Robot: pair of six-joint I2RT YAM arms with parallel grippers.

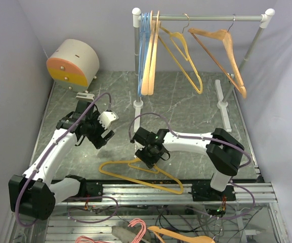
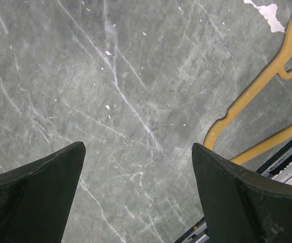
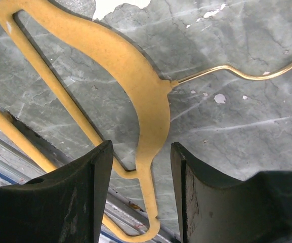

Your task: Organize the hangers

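Observation:
A yellow hanger [image 1: 140,181] lies flat at the table's front edge, its metal hook visible in the right wrist view. My right gripper is open just over its shoulder [image 3: 153,124], with the fingers on either side of the narrow part. My left gripper stands open over bare table to the left of the hanger [image 2: 257,86], holding nothing. On the rail [image 1: 209,18] hang blue hangers [image 1: 143,50], pale wooden hangers [image 1: 151,71], a yellow one [image 1: 196,81] and a wooden one [image 1: 229,50].
A cream drawer unit [image 1: 77,55] stands at the back left, with a small white object behind my left arm. More hangers [image 1: 183,235], pink and yellow, lie below the front edge. The rack's white feet [image 1: 222,106] stand on the table.

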